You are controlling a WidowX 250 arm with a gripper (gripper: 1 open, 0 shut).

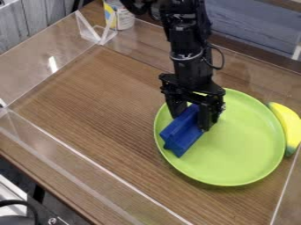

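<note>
A black robot arm reaches down from the top centre, its gripper [195, 111] low over a green plate [235, 163]. A blue block [179, 134] lies on the left part of the plate, its upper end at the gripper's fingers. The fingers are dark and partly hidden, so I cannot tell whether they are closed on the block.
A yellow banana-like object [284, 127] lies right of the plate. A can [120, 15] and a clear plastic piece [94, 26] are at the back left. The wooden table [83, 105] is clear to the left.
</note>
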